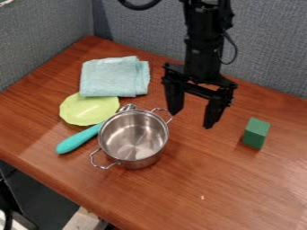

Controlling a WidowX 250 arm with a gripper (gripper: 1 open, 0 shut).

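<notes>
My black gripper [192,108] hangs over the table at the upper middle, just behind and right of a steel pot [135,139], its two fingers spread apart with nothing visible between them. A green block [256,133] sits to the right. Left of the pot lie a turquoise-handled utensil [78,138] and a pale yellow-green plate [88,110]. A folded light-blue cloth [113,77] lies behind the plate.
The wooden table [216,189] is clear at the front right and around the block. Grey padded walls [48,31] border the back and left. A dark gap lies beyond the front-left edge.
</notes>
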